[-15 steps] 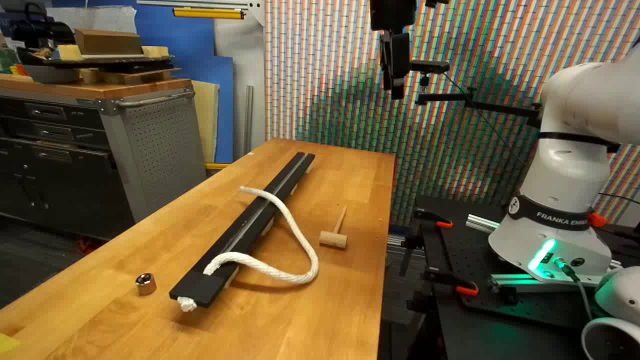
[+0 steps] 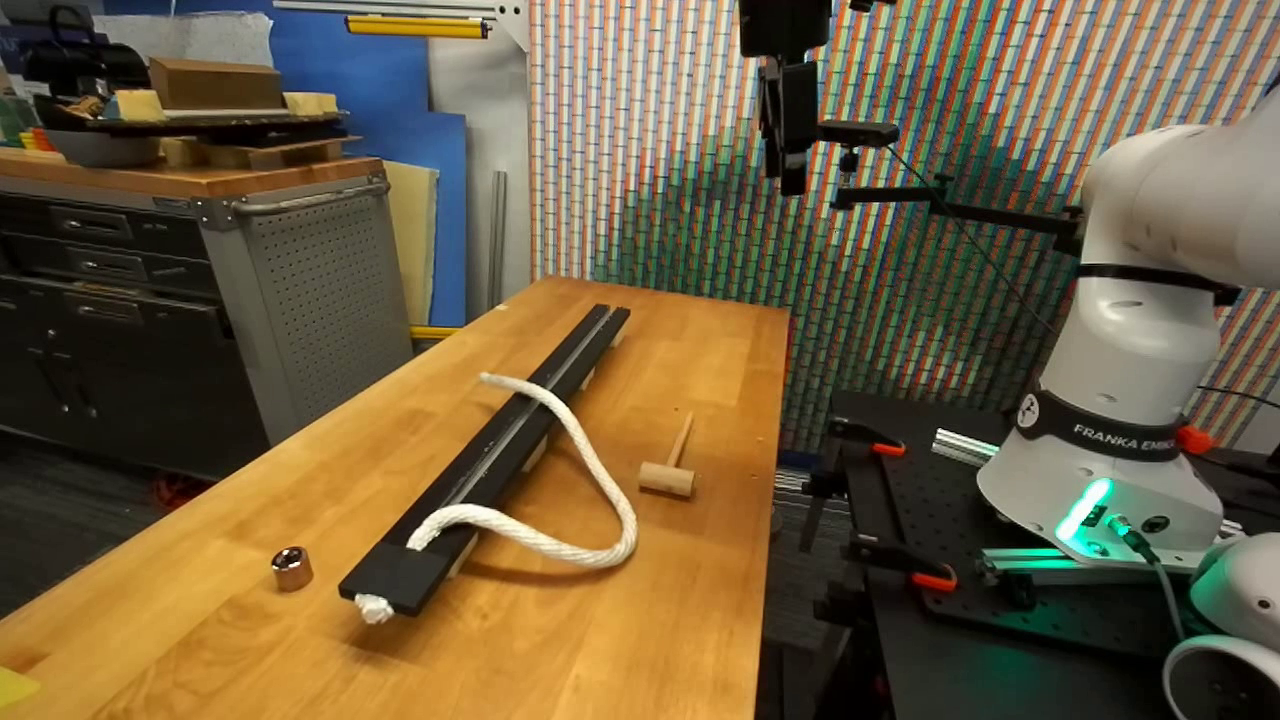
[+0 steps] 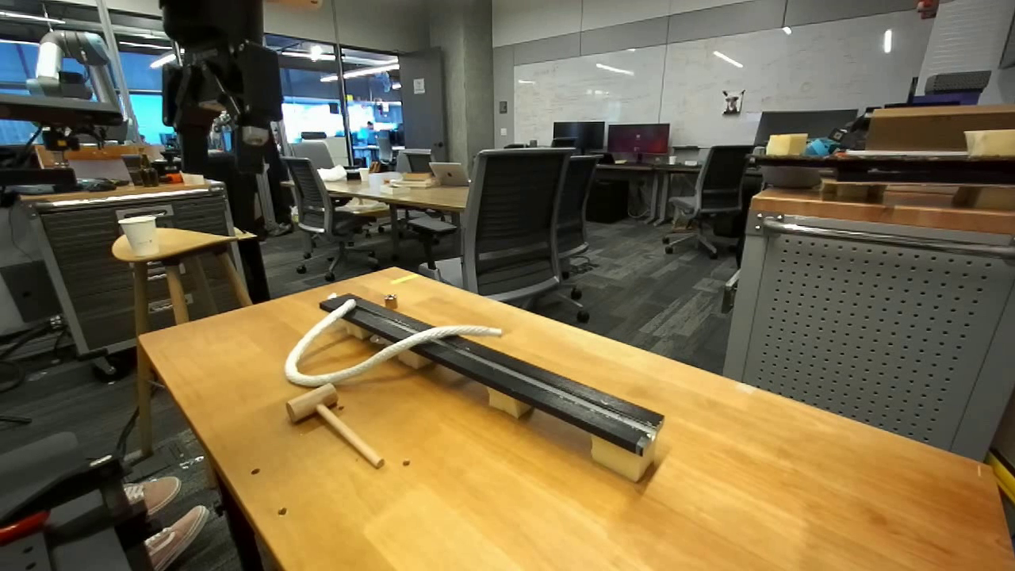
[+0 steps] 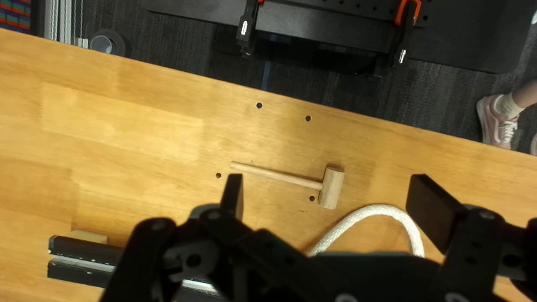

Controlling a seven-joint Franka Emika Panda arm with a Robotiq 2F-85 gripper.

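High above the table, my gripper stands open in the wrist view, its two dark fingers wide apart with only air between them. Below it lies a small wooden mallet (image 4: 330, 188), flat on the tabletop. A white rope (image 2: 596, 474) is fixed at the near end of a long black grooved rail (image 2: 480, 462); it loops out over the wood and crosses back over the rail to a loose end. The gripper body hides part of rope and rail in the wrist view. A shiny metal cylinder (image 2: 292, 569) stands beside the rail's near end.
Pale blocks (image 3: 623, 460) hold the rail off the wooden table (image 3: 809, 476). The tabletop is bare around the mallet's handle and beyond the rail. Clamps (image 4: 246, 27) sit on the robot's black base beside the table, across a gap. A person's shoe (image 4: 496, 121) shows near that base.
My gripper appears almost still, with at most a very slight shift. Rope, rail, mallet and metal cylinder have not moved.
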